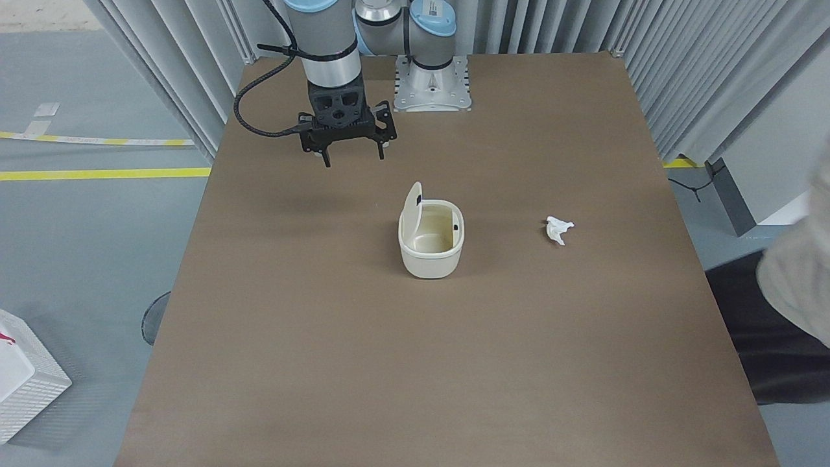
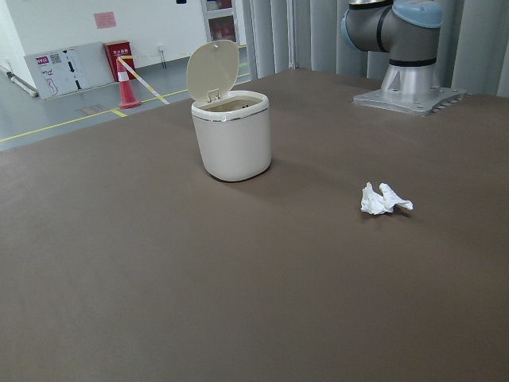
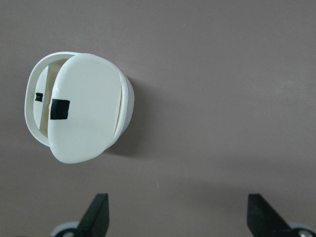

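Note:
A small white bin (image 1: 431,257) stands mid-table with its lid raised; in the left view the bin (image 2: 235,147) shows the upright lid (image 2: 212,68), and in the wrist view the lid (image 3: 86,108) is seen from above. A crumpled white tissue (image 1: 558,229) lies to its right in the front view, also in the left view (image 2: 382,201). My black gripper (image 1: 354,153) hangs above the table behind the bin, to its left. In the wrist view the two fingers of the gripper are wide apart, with nothing between them.
The brown tabletop (image 1: 428,366) is otherwise clear. The arm's base plate (image 1: 432,93) is fixed at the back edge, with curtains behind. Part of a person in pale clothing is at the right edge of the front view.

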